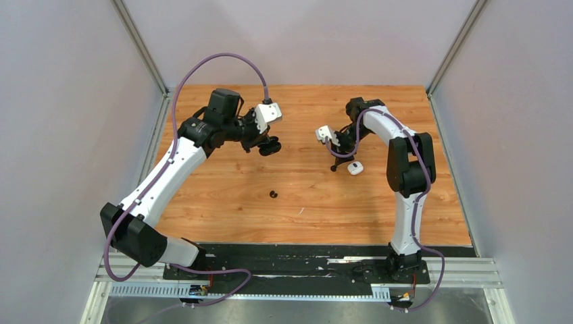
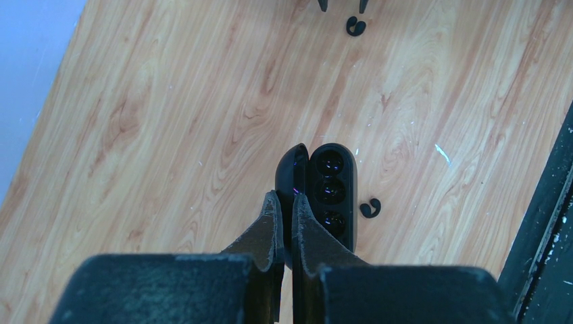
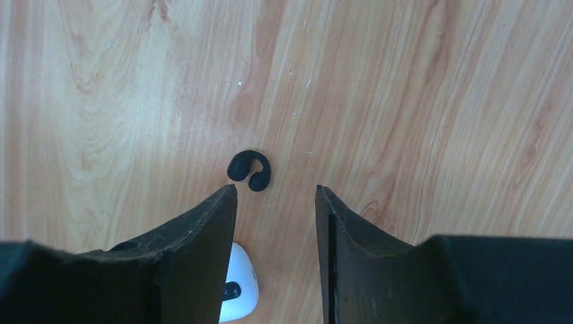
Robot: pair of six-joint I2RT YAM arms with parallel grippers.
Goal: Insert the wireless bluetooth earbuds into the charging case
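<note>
The black charging case (image 1: 269, 148) (image 2: 330, 192) hangs open at my left gripper, its lid at the shut fingers and its compartments facing up. A small black earbud lies on the table below. My right gripper stands open just above another black curved earbud piece, with nothing between its fingers; that piece also shows in the left wrist view (image 2: 356, 27).
A small white case (image 1: 355, 169) (image 3: 240, 283) lies beside the right gripper. The wooden table (image 1: 304, 182) is otherwise clear apart from a thin white scrap, with walls on both sides.
</note>
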